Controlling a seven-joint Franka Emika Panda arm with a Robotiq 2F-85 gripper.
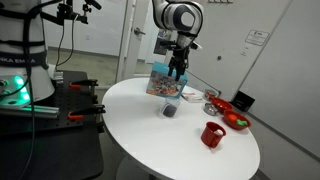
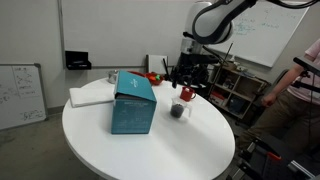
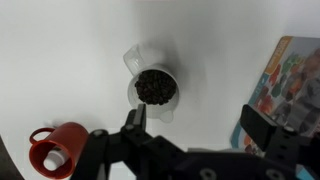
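My gripper hangs open above the white round table, with nothing between its fingers. In the wrist view, a clear cup (image 3: 140,61) with dark bean-like contents lies ahead of the fingertips, apart from them. The same small cup (image 2: 177,110) stands below my gripper (image 2: 188,76) in exterior view 2, and the cup (image 1: 169,109) is in front of the box in exterior view 1. A red mug (image 3: 70,139) with something white inside stands at the lower left of the wrist view.
A tall blue box (image 2: 132,116) with a colourful printed side (image 1: 162,86) stands close to the cup. Red bowls (image 1: 236,119) and metal bowls sit near the table's far edge. Bare tabletop (image 1: 165,145) lies toward exterior view 1's camera.
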